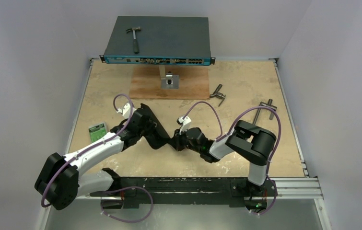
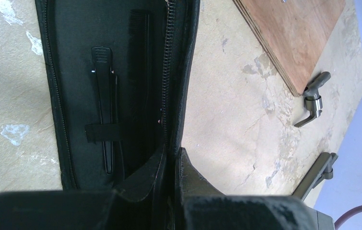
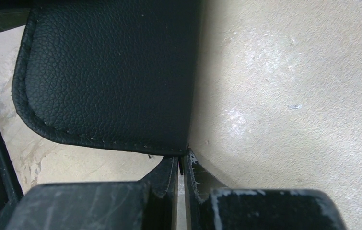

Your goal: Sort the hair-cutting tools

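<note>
The black zippered case (image 1: pixel 155 138) lies slanted on the table, partly covered by the left arm. In the left wrist view it is unzipped, with a black hair clip (image 2: pixel 104 86) under an elastic loop and a dark comb (image 2: pixel 139 52) inside. My left gripper is shut on the case's right edge, beside the zipper teeth. In the right wrist view, the case's leathery outside (image 3: pixel 111 76) ends in a corner right at my right gripper. That gripper is shut, with a thin dark tab (image 3: pixel 181 166) showing between its fingertips, perhaps the zipper pull.
A green-and-white box (image 1: pixel 98 132) lies left of the left arm. Metal fittings (image 1: pixel 218 95) lie at the right. Behind stands a rack unit (image 1: pixel 162 40) with a hammer (image 1: pixel 134 40) on it, above a wooden board (image 1: pixel 193 86).
</note>
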